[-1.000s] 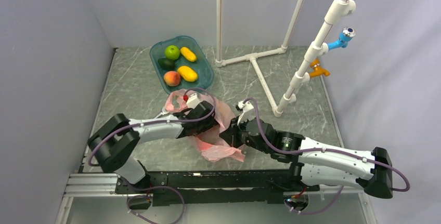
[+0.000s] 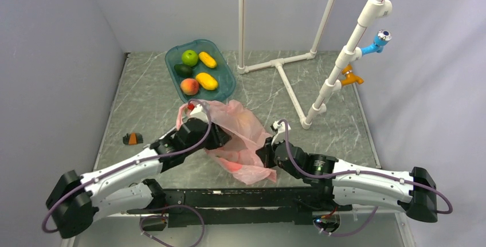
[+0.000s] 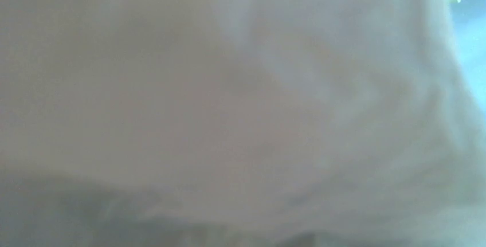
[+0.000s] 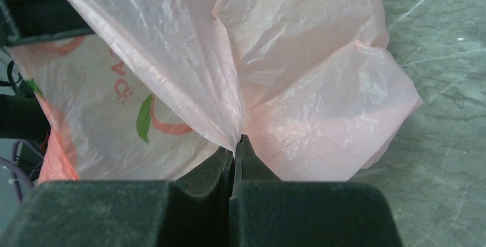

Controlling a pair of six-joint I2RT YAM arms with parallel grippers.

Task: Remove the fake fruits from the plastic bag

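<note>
The thin pink plastic bag (image 2: pixel 245 126) lies crumpled at the middle of the table. My left gripper (image 2: pixel 220 138) reaches into its folds; the fingertips and anything between them are hidden there. Blurred bag film (image 3: pixel 240 98) fills nearly all of the left wrist view. On the bag's right side, my right gripper is shut, pinching a gathered edge of the bag (image 4: pixel 312 118) and holding it up. A green apple (image 2: pixel 189 58), a peach (image 2: pixel 189 86), a dark green avocado (image 2: pixel 183 70) and two yellow fruits (image 2: pixel 207 81) sit in the tray.
The teal tray (image 2: pixel 227 86) stands just behind the bag. A white pipe frame (image 2: pixel 293 95) with blue and orange taps rises at the back right. A small orange and black object (image 2: pixel 133 138) lies at the left. Bare table shows between the frame and the right arm.
My left gripper has shifted left and the arm has swung toward the front left. The right gripper has moved slightly right and forward, with the bag edge pulled along and spread wider.
</note>
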